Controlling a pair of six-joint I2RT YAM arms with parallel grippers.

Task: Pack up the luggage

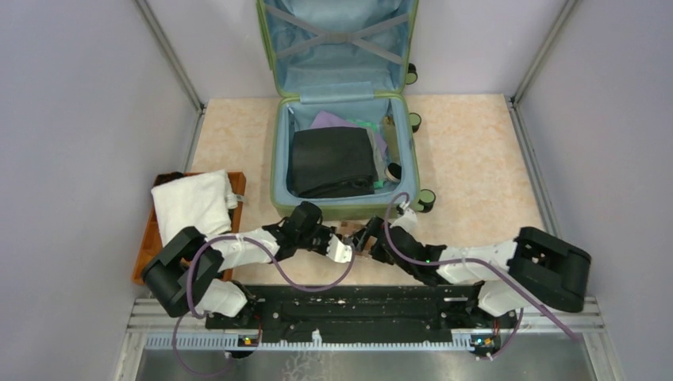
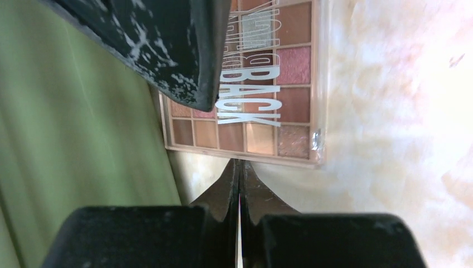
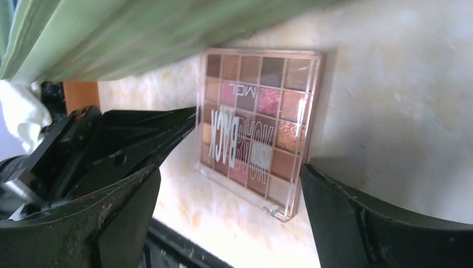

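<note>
An eyeshadow palette [image 3: 256, 128] in a clear case lies on the pale table in front of the green suitcase [image 1: 341, 213], partly hidden by both arms in the top view. My left gripper is shut, its tips at the palette's near edge with nothing seen between them. My right gripper is open, one finger beside the palette's edge; in the left wrist view part of it overhangs the palette. The suitcase holds a dark folded item [image 1: 332, 159], a purple item and bottles.
An orange tray [image 1: 148, 246] with a white towel [image 1: 190, 206] stands at the left. The suitcase lid [image 1: 337, 59] is raised at the back. The table's right part is clear.
</note>
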